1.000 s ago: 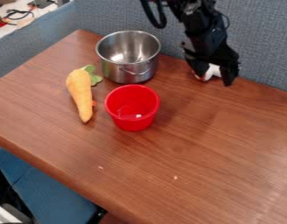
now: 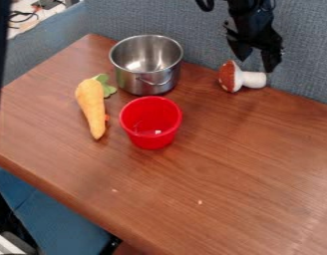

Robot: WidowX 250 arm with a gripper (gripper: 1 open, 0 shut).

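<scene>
The black gripper (image 2: 254,56) hangs at the top of the view, open, above a red-and-white plush mushroom (image 2: 241,78) lying on its side near the back edge of the table. A steel pot (image 2: 147,76) stands to the left of the mushroom. A red cup (image 2: 152,131) sits in front of the pot, and a yellow plush carrot (image 2: 92,106) with green leaves lies to their left.
The wooden table (image 2: 219,189) is clear across its front and right. A grey padded wall (image 2: 306,60) runs along the back. Blue fabric shows past the table's left edge.
The gripper has risen away from the mushroom, uncovering it. The pot, cup and carrot are unmoved.
</scene>
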